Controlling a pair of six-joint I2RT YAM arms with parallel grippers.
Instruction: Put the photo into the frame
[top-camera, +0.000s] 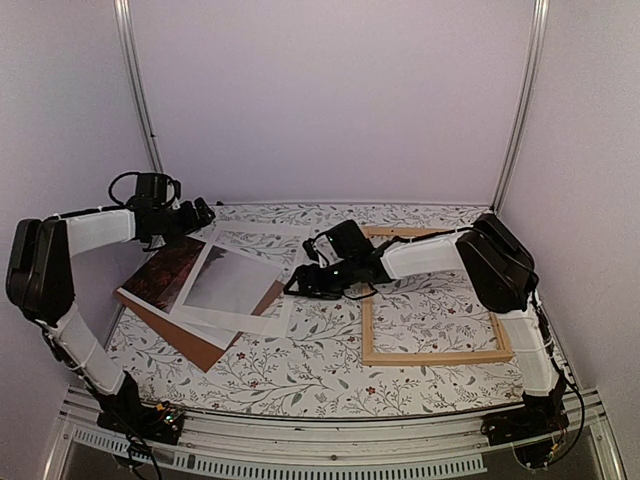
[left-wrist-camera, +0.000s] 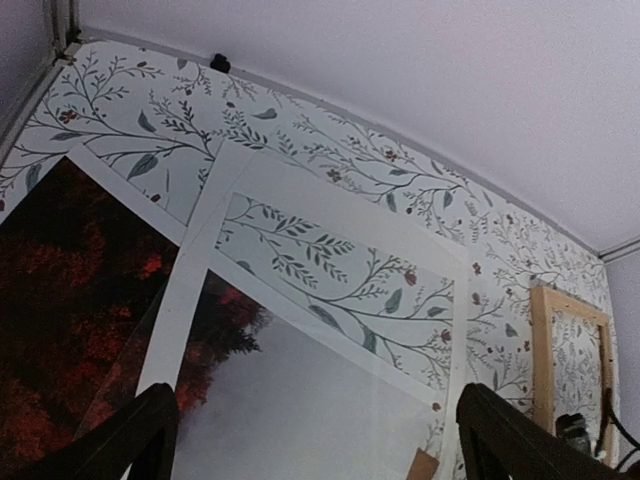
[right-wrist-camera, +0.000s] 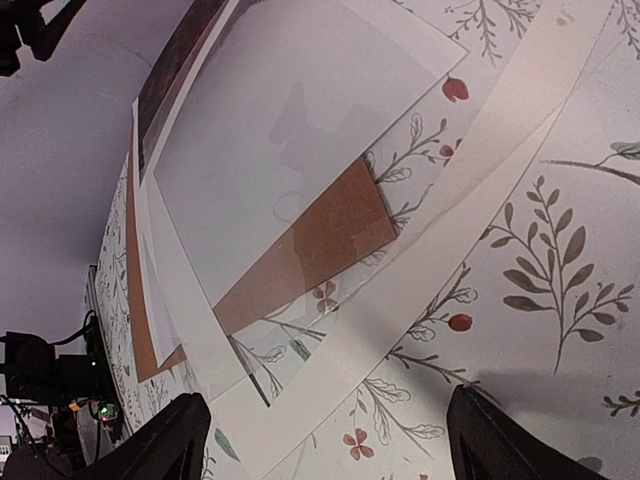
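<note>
The photo (top-camera: 165, 272), dark red at one end and pale grey at the other, lies flat on the left of the table. A white mat (left-wrist-camera: 350, 215) rests askew over part of it; its window shows both photo and tablecloth. Under the photo a brown board (top-camera: 197, 348) sticks out. The wooden frame (top-camera: 435, 358) lies on the right, its opening showing only patterned cloth. Over the photo's far end, my left gripper (top-camera: 196, 216) is open and empty. My right gripper stands apart-fingered at the mat's right side, with nothing visibly held.
The patterned table (top-camera: 290, 380) is clear along the front. A back wall (top-camera: 330, 110) and side walls close in the space. My right forearm (top-camera: 425, 257) crosses above the wooden frame.
</note>
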